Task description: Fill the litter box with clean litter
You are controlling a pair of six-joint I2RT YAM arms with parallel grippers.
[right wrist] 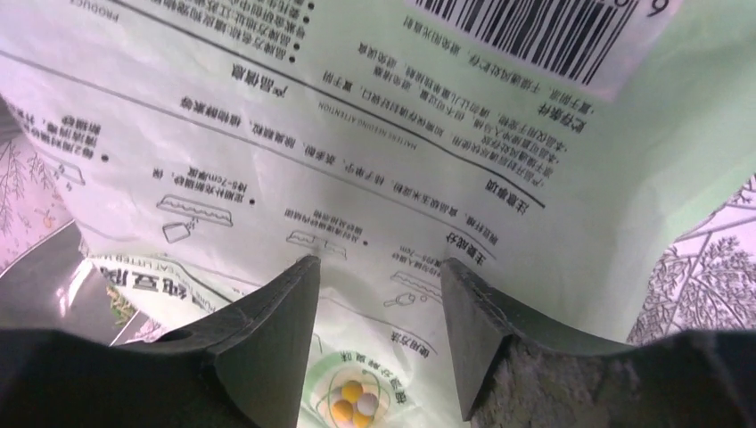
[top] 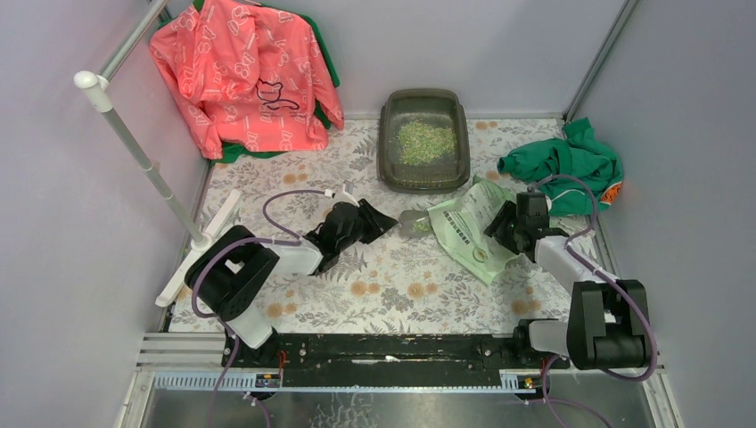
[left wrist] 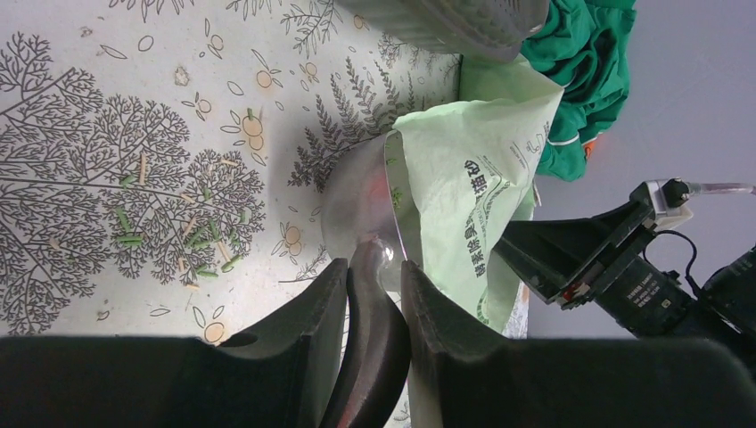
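A pale green litter bag lies crumpled right of centre, its mouth by a metal scoop holding some green pellets. My left gripper is shut on the scoop's handle. My right gripper is over the bag's printed face, its fingers apart, part open; whether they touch the bag is unclear. The grey litter box stands at the back centre with pellets spread on its floor.
A bundle of green cloth lies at the back right, and pink clothing hangs at the back left. Loose pellets are on the mat left of the scoop. The front left of the mat is mostly clear.
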